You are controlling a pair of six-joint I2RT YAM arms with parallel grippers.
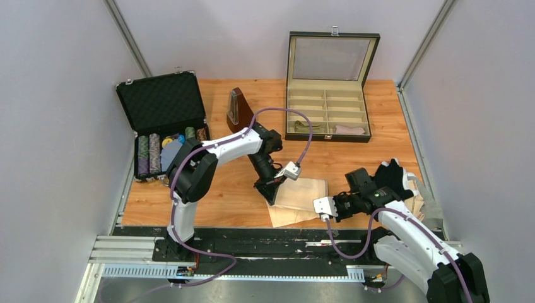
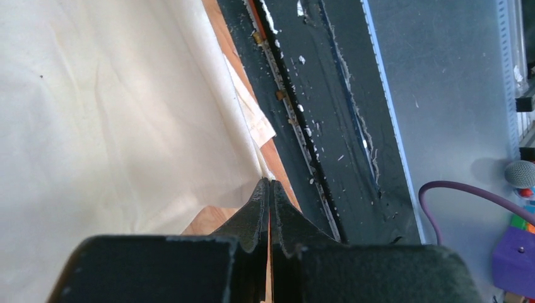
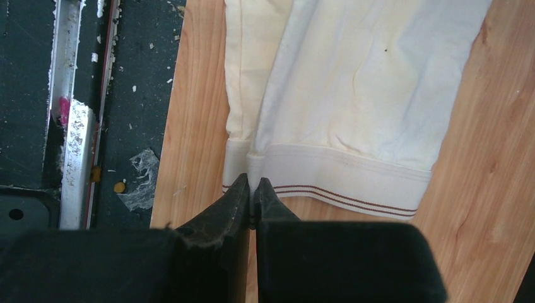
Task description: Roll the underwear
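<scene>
A cream piece of underwear (image 1: 301,190) lies on the wooden table with one layer folded over toward the front edge, a paler layer showing beneath. In the left wrist view my left gripper is shut at the folded edge's end; whether fabric is between its tips is hard to see. My right gripper is shut on the folded edge at the striped waistband (image 3: 353,196), with fabric between its fingers.
An open case with rolled items (image 1: 154,153) stands at the left, a compartment box (image 1: 327,101) at the back, a wooden object (image 1: 235,110) behind my left arm. Dark and light cloths (image 1: 394,180) lie at the right. The table's front edge (image 1: 277,227) is close.
</scene>
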